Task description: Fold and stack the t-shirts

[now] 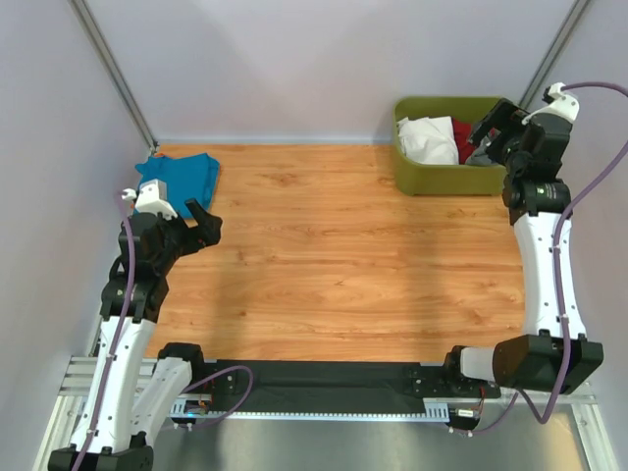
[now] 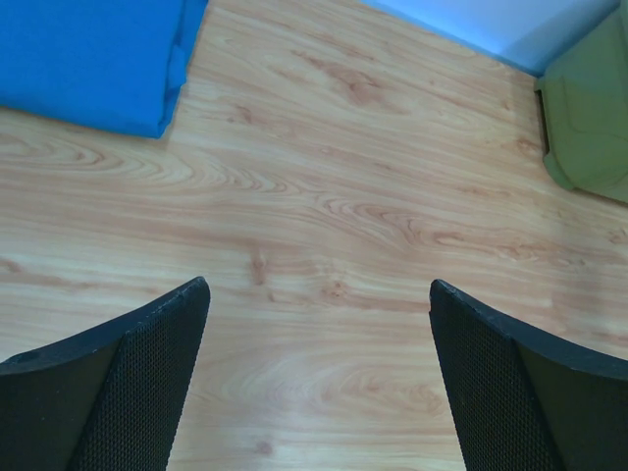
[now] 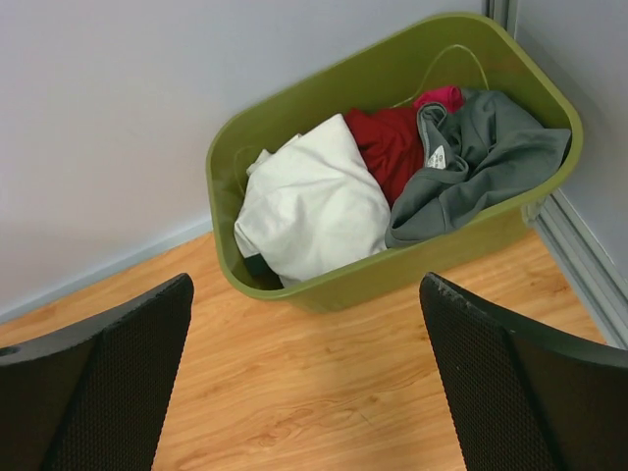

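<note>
A blue shirt (image 1: pixel 186 180), folded to a flat rectangle, lies at the table's far left corner; its near edge shows in the left wrist view as blue cloth (image 2: pixel 88 59). In the green bin (image 3: pixel 334 285) at the back right are crumpled shirts: a white one (image 3: pixel 316 201), a dark red one (image 3: pixel 390 145) and a grey one (image 3: pixel 476 162). My left gripper stands open above bare wood, to the near right of the blue shirt. Above the bin's right part hangs my right gripper, open and empty.
Bare wooden table (image 1: pixel 334 255) fills the middle and front. Walls rise close on the left, back and right. A bit of pink cloth (image 3: pixel 440 98) also shows in the bin, whose sides stand up from the table.
</note>
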